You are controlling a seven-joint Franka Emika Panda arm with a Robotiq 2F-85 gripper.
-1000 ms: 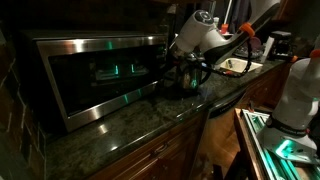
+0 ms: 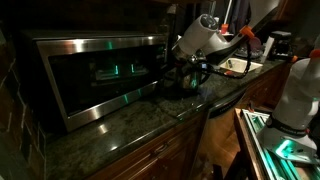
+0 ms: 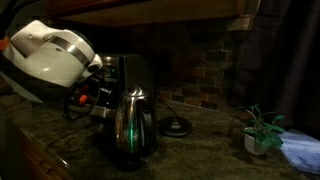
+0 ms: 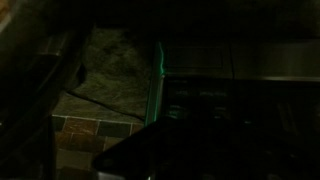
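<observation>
In exterior view 2 a shiny metal kettle (image 3: pixel 135 124) stands upright on the dark stone counter. My gripper (image 3: pixel 107 98) is beside its upper left, close to the microwave's side; whether they touch cannot be made out. Exterior view 1 has the white arm (image 2: pixel 202 38) reaching over the counter right of the steel-framed microwave (image 2: pixel 105 76), its dark end low in shadow. The fingers look shut, with nothing visible between them. Very little light reaches the wrist view, where the microwave's control panel (image 4: pixel 195 98) faintly appears and the fingers blend into black.
A round black base (image 3: pixel 175 126) with a cord lies behind the kettle. Farther right are a potted plant (image 3: pixel 263 132) and a pale cloth (image 3: pixel 300 150). Open counter (image 2: pixel 105 140) runs in front of the microwave, and a sink (image 2: pixel 238 65) lies beyond the arm.
The white arm has shifted slightly to the right in exterior view 1 over the last second. The microwave and counter look the same.
</observation>
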